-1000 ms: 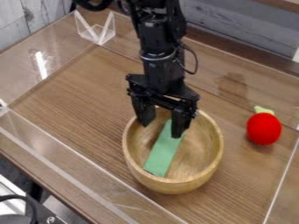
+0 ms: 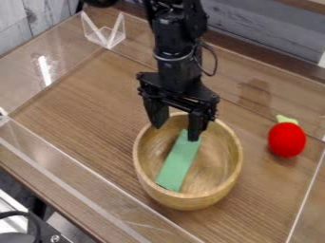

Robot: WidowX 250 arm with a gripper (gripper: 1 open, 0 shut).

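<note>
My black gripper (image 2: 176, 123) hangs over the back rim of a wooden bowl (image 2: 223, 180), its two fingers spread open. A green oblong object (image 2: 178, 161) lies in the bowl, its upper end below the right finger; whether they touch I cannot tell.
A red tomato-like object (image 2: 287, 140) with a pale green piece behind it sits on the wooden table (image 2: 76, 133) at the right. A clear plastic item (image 2: 106, 27) stands at the back left. The left of the table is otherwise clear.
The gripper has risen slightly, uncovering a little more of the bowl's back. The bowl and green object look unmoved.
</note>
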